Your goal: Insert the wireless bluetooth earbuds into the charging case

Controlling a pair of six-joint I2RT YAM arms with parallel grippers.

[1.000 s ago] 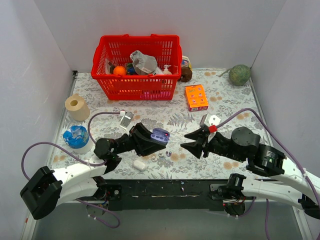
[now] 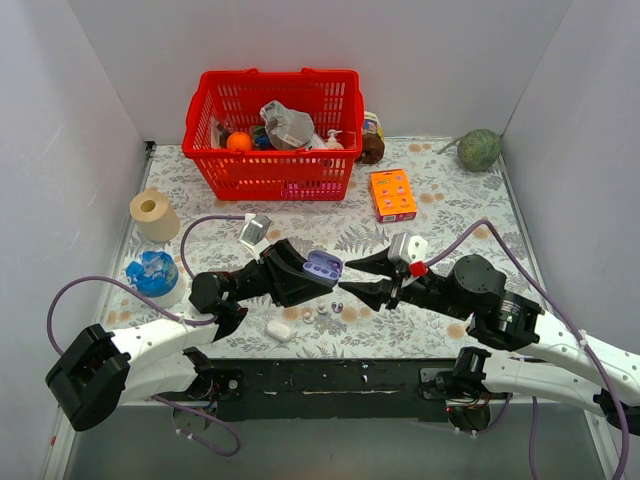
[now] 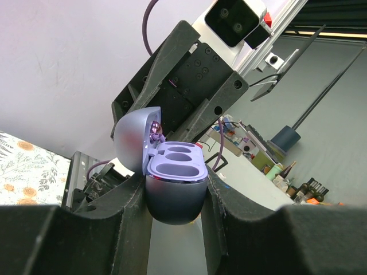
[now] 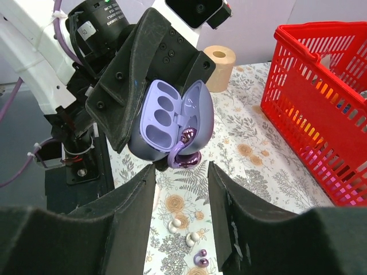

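My left gripper is shut on the purple charging case [image 2: 323, 265], raised above the table with its lid open and several hollows showing. A shiny purple earbud sits tilted in the fold between lid and tray, its end jutting past the case's edge; in the left wrist view the earbud [image 3: 156, 133] shows inside the lid. My right gripper faces that end, part open, with its fingertips just short of the earbud and nothing held. Another purple earbud [image 4: 201, 259] lies on the table below.
Two white earbuds [image 4: 174, 225] and a white case [image 2: 281, 331] lie on the patterned table. A red basket [image 2: 275, 178] full of items stands at the back, with an orange box [image 2: 392, 194] to its right. A paper roll [image 2: 153, 215] stands at the left.
My right gripper has moved left, up close to the case. The left gripper and the case have shifted slightly right and turned a little.
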